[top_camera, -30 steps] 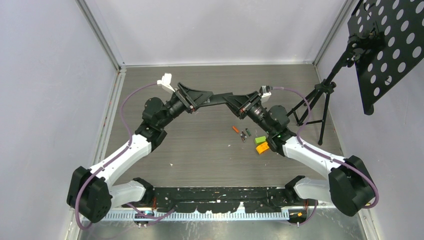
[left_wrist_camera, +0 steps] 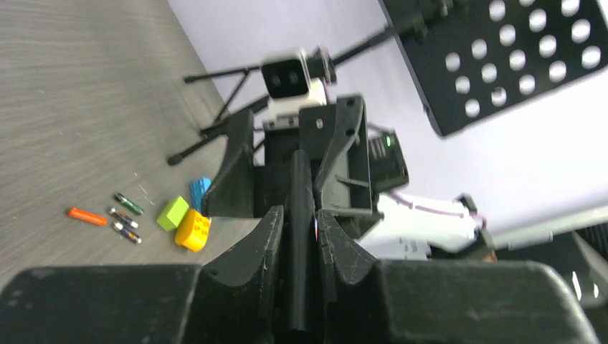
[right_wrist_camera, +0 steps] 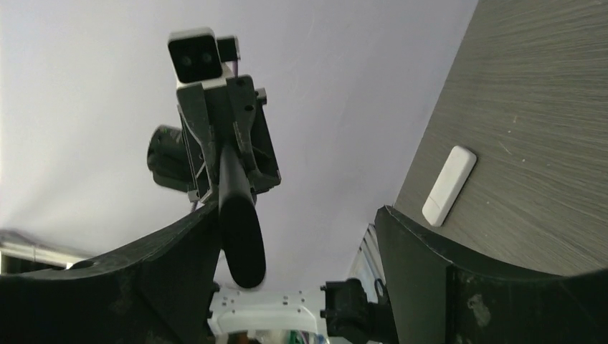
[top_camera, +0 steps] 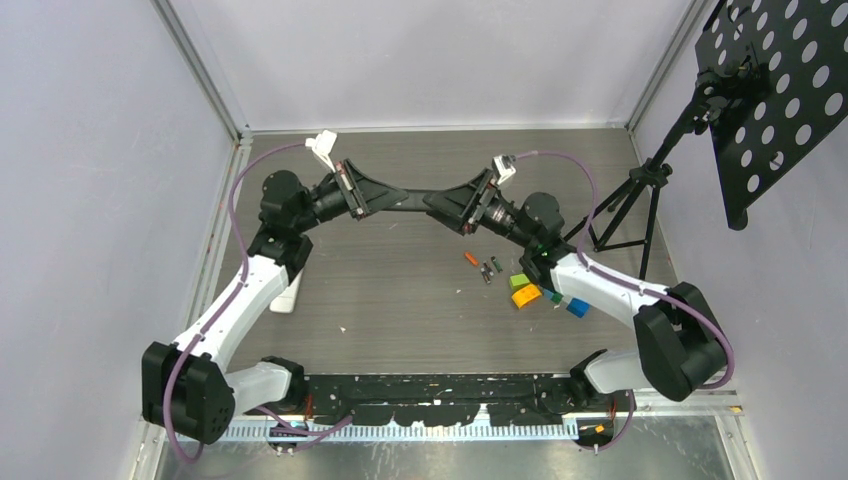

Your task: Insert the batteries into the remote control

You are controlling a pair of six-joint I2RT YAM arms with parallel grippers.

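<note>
A long black remote control [top_camera: 411, 200] spans horizontally between the two grippers, raised above the table. My left gripper is shut on one end of it. My right gripper stands open around the other end, which in the right wrist view lies near one finger. Several loose batteries [top_camera: 486, 271] lie on the table below, with an orange one [left_wrist_camera: 86, 216] beside green and silver ones.
Yellow [left_wrist_camera: 192, 229], green [left_wrist_camera: 172, 212] and blue [top_camera: 578, 309] blocks lie right of the batteries. A white object [right_wrist_camera: 450, 183] rests at the table's left. A tripod [top_camera: 650, 180] stands at the back right.
Both arms have moved toward the back of the table, and my left gripper, with the remote, has shifted slightly left. The batteries have not moved.
</note>
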